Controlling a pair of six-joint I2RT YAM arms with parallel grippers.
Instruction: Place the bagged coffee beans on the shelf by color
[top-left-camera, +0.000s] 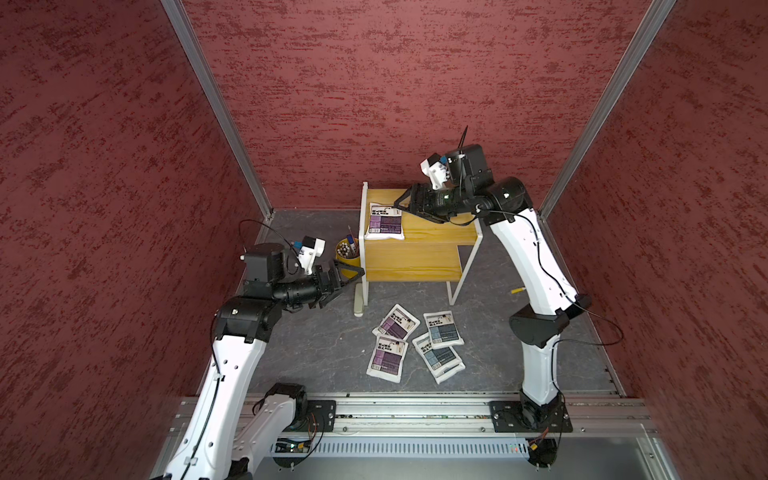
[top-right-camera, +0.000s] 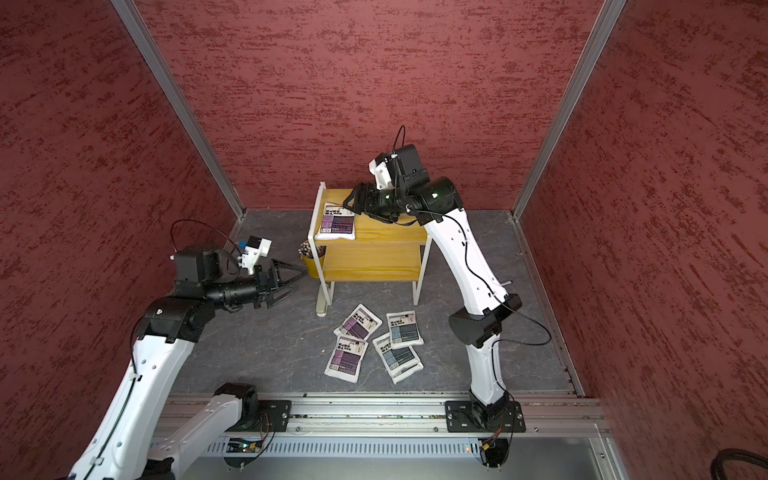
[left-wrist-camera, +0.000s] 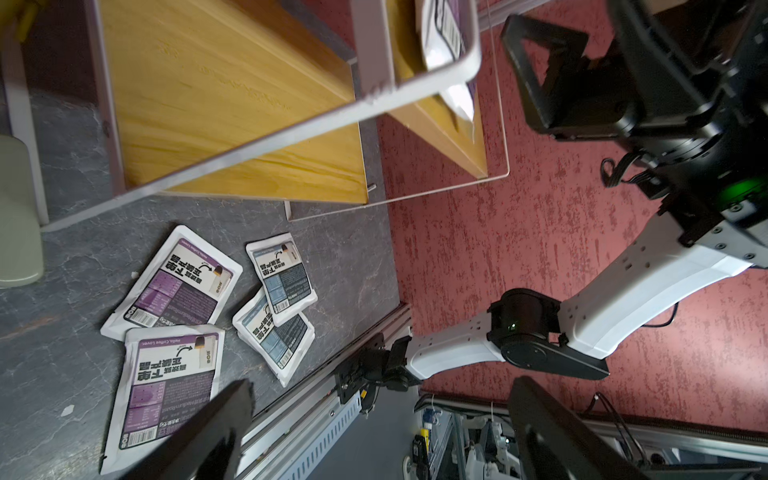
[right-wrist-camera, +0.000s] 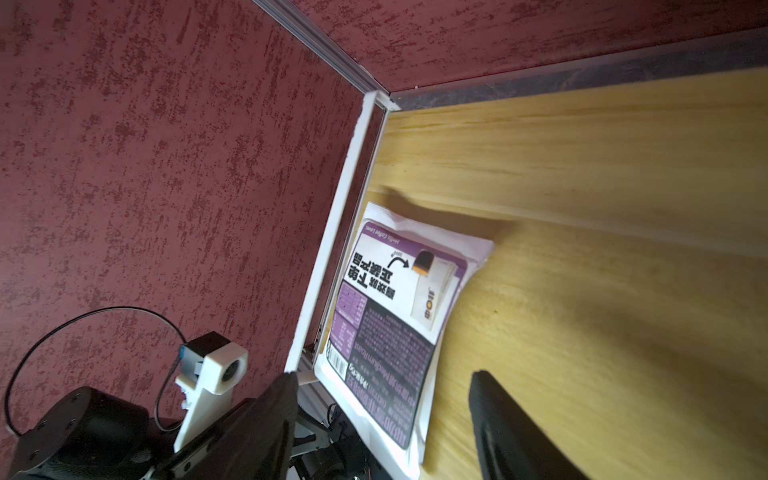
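A purple-labelled coffee bag (top-left-camera: 385, 221) lies flat at the left end of the wooden shelf's (top-left-camera: 412, 261) upper board. My right gripper (top-left-camera: 409, 204) is open beside the bag's upper right corner. In the right wrist view nothing is held between its fingers, and the bag (right-wrist-camera: 400, 320) lies clear beyond them. My left gripper (top-left-camera: 345, 285) stands open and empty left of the shelf. On the table in front lie a purple bag (top-left-camera: 397, 321), a second purple bag (top-left-camera: 388, 358), a blue-grey bag (top-left-camera: 443, 328) and another blue-grey bag (top-left-camera: 440, 360) partly covered by it.
A yellow bucket (top-right-camera: 312, 266) of small items stands by the shelf's left leg, with a grey-green object (left-wrist-camera: 17, 216) in front. The lower board is empty. Right of the bag, the upper board (right-wrist-camera: 608, 320) is bare. White frame posts (top-left-camera: 363, 240) bound the left side.
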